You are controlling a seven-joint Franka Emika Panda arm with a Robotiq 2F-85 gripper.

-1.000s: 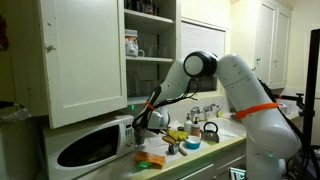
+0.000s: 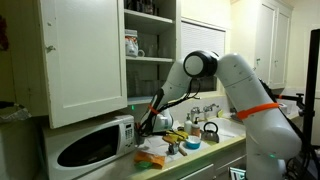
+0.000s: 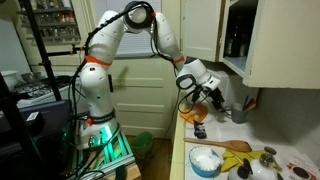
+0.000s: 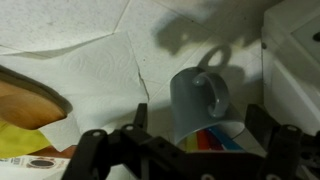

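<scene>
In the wrist view a grey mug (image 4: pixel 190 102) stands upright on the white counter, its handle (image 4: pixel 214 95) in view. Several coloured items (image 4: pixel 212 138), like markers, show at its mouth. My gripper is open above the mouth end of the mug, one finger (image 4: pixel 132 152) to its left and the other (image 4: pixel 262 125) to its right. Nothing appears held. From the side, the gripper (image 3: pixel 217 100) is low over the counter near the back wall; the mug is hard to make out there.
A paper towel (image 4: pixel 85 90) lies left of the mug, with a wooden item (image 4: pixel 28 103) on it. The microwave (image 2: pixel 92 145) stands close to the arm. An orange cloth (image 2: pixel 150 159), a blue-rimmed bowl (image 3: pixel 205 158) and a wooden spoon (image 3: pixel 228 146) take up nearby counter.
Over the last second the arm has come lower toward the counter beside the microwave. The other objects look unmoved.
</scene>
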